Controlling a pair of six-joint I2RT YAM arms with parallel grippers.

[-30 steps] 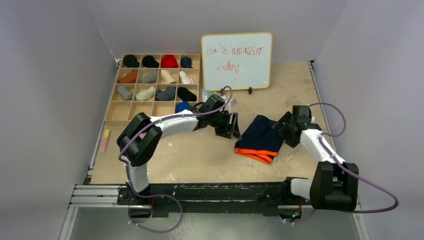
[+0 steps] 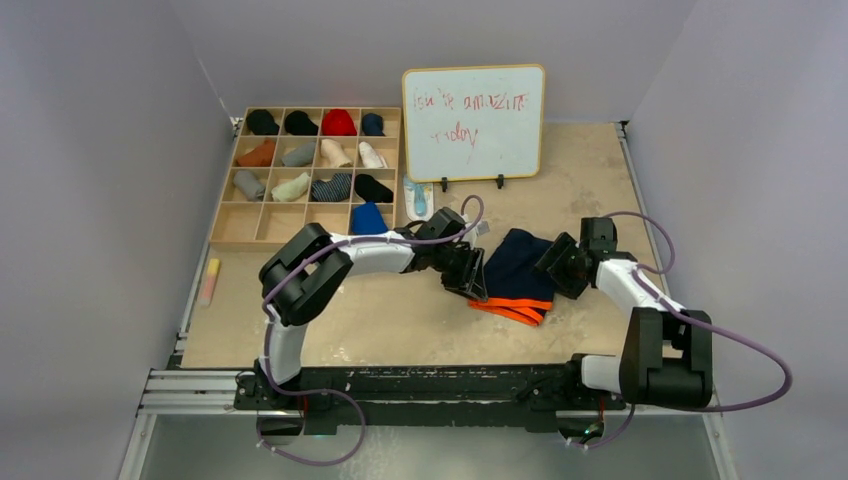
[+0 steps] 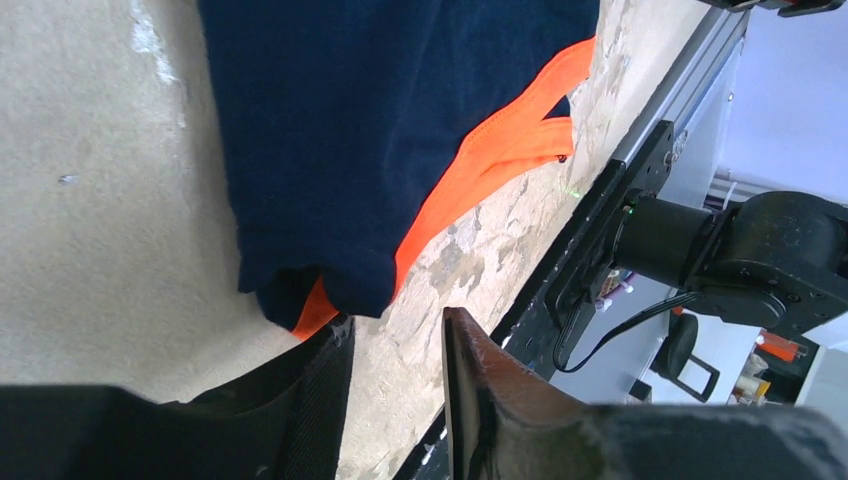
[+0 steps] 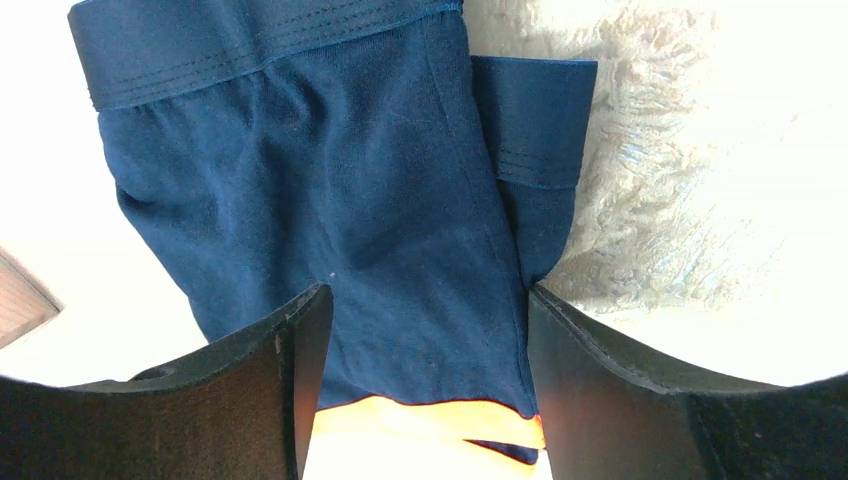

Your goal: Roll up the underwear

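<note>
Navy underwear with orange bands (image 2: pixel 515 268) lies folded flat on the table. My left gripper (image 2: pixel 475 290) is low at its left lower corner; in the left wrist view its fingers (image 3: pixel 315 400) stand part open just short of the fabric's folded corner, nothing clearly between them. My right gripper (image 2: pixel 555 270) is over the garment's right edge; in the right wrist view its fingers (image 4: pixel 590 390) stand apart, one pressing by the side edge, with navy fabric lying below and between them.
A wooden compartment box (image 2: pixel 270 225) of rolled garments stands at the back left, a whiteboard (image 2: pixel 472 140) at the back. A pink-and-yellow stick (image 2: pixel 209 285) lies at the left. The front middle of the table (image 2: pixel 400 330) is clear.
My left gripper has moved right and down to the garment's corner. My right gripper has moved left and lower onto the right edge, and the fabric's edge there has shifted slightly inward.
</note>
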